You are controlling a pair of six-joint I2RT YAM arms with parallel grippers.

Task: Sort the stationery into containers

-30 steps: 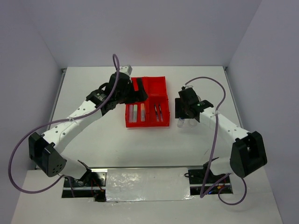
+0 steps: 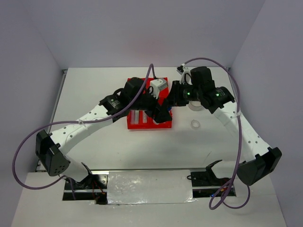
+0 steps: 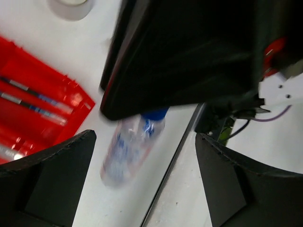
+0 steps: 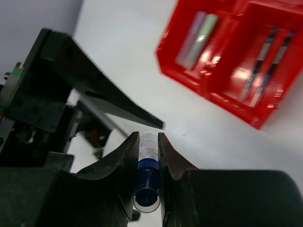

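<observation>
A clear bottle with a blue cap (image 3: 156, 115) is in my right gripper, which is shut on it at the cap end. In the top view, arms hide most of the bottle. My left gripper stands open, the bottle's clear body (image 3: 125, 156) showing between and beyond its fingers; contact cannot be told. Both grippers meet over the right side of the red tray (image 2: 149, 127), the right one (image 2: 174, 97) just beyond the left (image 2: 161, 113). Inside the tray lie two dark pens (image 4: 262, 52) in one compartment and light sticks (image 4: 201, 38) in another.
To the tray's right are a white roll (image 2: 195, 106) and a clear round piece (image 2: 195, 124). Free table (image 2: 142, 151) stretches in front of the tray. The two arms are very close together above it.
The left arm has swung right across the tray. My right gripper has moved left and back, and the bottle has left its place on the table beside the tray.
</observation>
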